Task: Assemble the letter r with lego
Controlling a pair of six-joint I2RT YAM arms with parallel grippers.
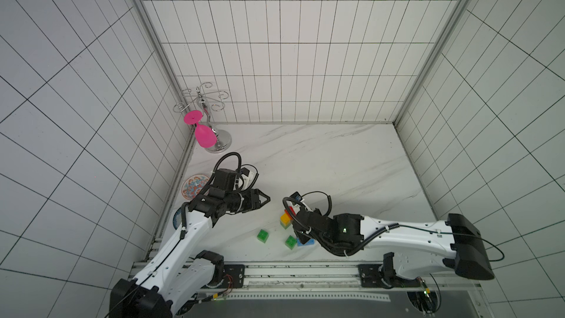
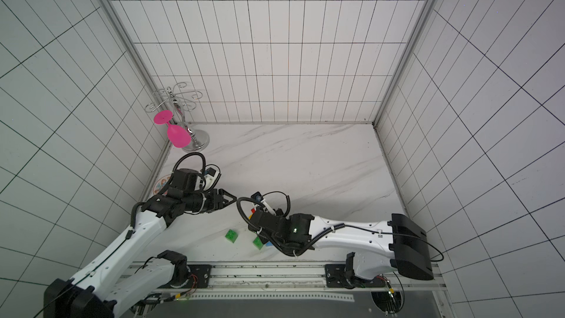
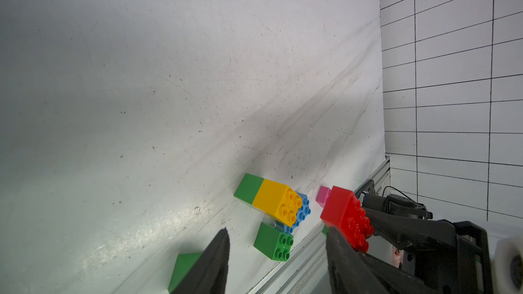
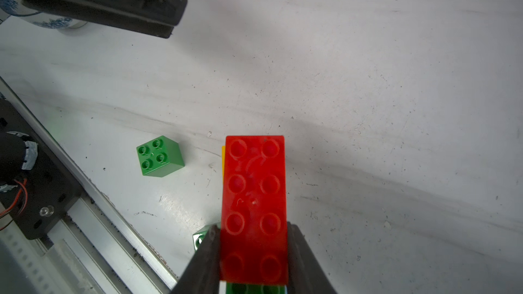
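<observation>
My right gripper is shut on a red eight-stud brick, held above the other bricks. A yellow brick stacked on green stands below it, with a blue brick behind. Two single green bricks lie near the front edge, and a pink brick sits beyond. My left gripper hangs apart, up and left of the stack; its fingers are spread with nothing visible between them in the left wrist view.
A chrome stand with a pink wine glass hung upside down stands at the back left. A patterned plate lies at the left beside another dish. The back centre and right of the table are clear.
</observation>
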